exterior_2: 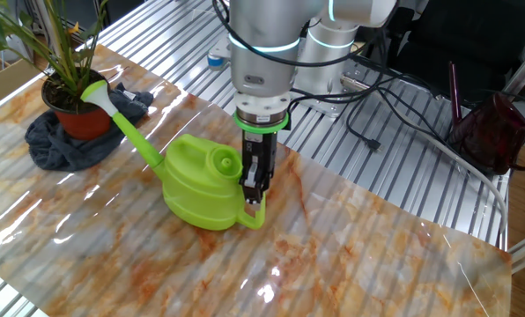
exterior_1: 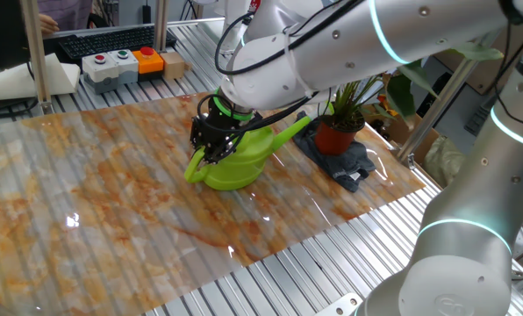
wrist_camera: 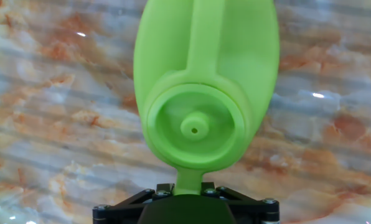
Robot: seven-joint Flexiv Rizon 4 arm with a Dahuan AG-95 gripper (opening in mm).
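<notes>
A lime-green watering can [exterior_1: 237, 167] stands out against the marbled mat, its handle toward my gripper [exterior_1: 209, 156]. From above, in the wrist view, the can's round filler opening [wrist_camera: 195, 129] shows, and my gripper is shut on the narrow handle [wrist_camera: 188, 179] just behind it. The second exterior view has the can [exterior_2: 201, 189] roughly level, with its pale sprinkler head [exterior_2: 95, 93] close to the potted plant's leaves [exterior_2: 64, 57]. Whether the can's base touches the mat, I cannot tell.
The plant's brown pot [exterior_2: 82, 121] rests on a dark crumpled cloth [exterior_2: 55, 151]. A dark red watering can [exterior_2: 491, 132] stands off the mat, near loose cables. Button boxes [exterior_1: 112, 70] line the back edge. Much of the mat [exterior_1: 77, 211] is bare.
</notes>
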